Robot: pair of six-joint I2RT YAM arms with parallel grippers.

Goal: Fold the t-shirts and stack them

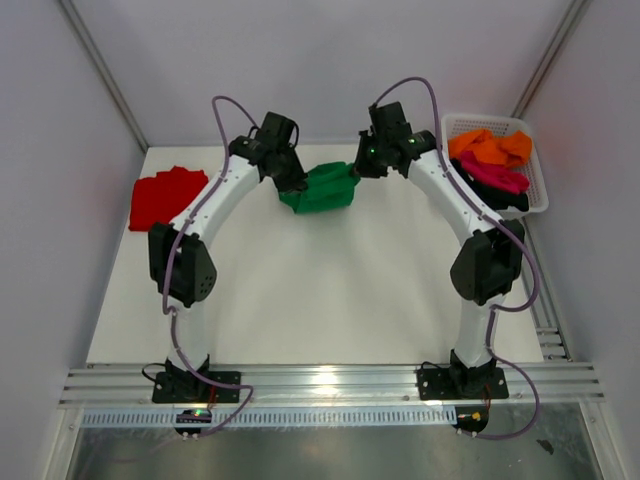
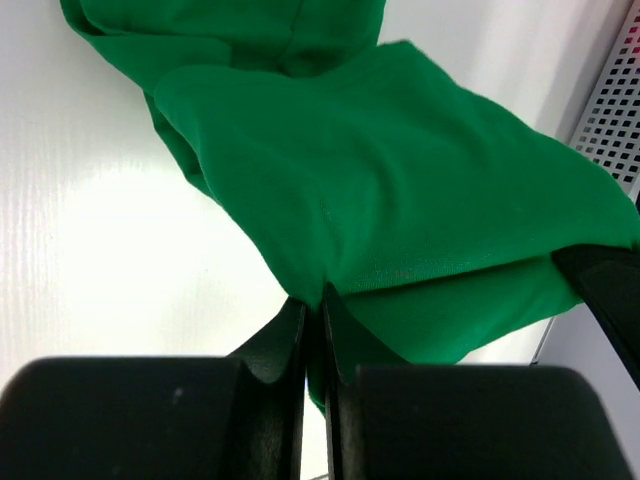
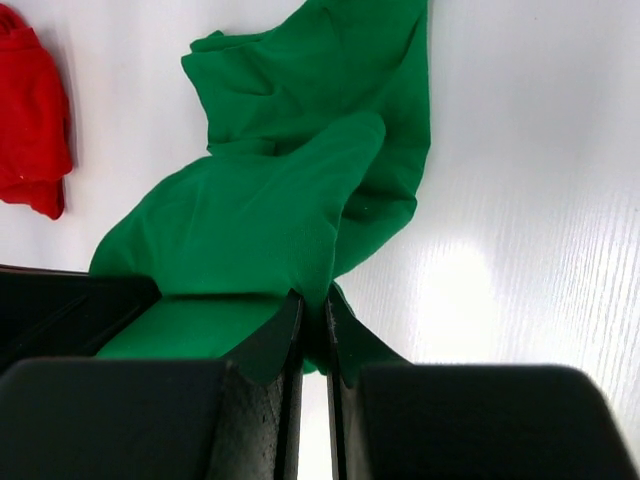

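A green t-shirt (image 1: pixel 325 190) hangs between my two grippers near the back of the table, its far part resting on the white surface. My left gripper (image 1: pixel 300 183) is shut on one side of it; in the left wrist view the cloth (image 2: pixel 370 170) bunches between the fingertips. On the other side, my right gripper (image 1: pixel 358 172) is shut on the shirt, and the fabric (image 3: pixel 250 220) gathers at its fingertips in the right wrist view. A red t-shirt (image 1: pixel 166 197), folded into a rough rectangle, lies at the back left.
At the back right stands a white basket (image 1: pixel 541 185) holding orange cloth (image 1: pixel 490 148), pink cloth (image 1: pixel 495 176) and black cloth. The middle and front of the white table (image 1: pixel 330 290) are bare.
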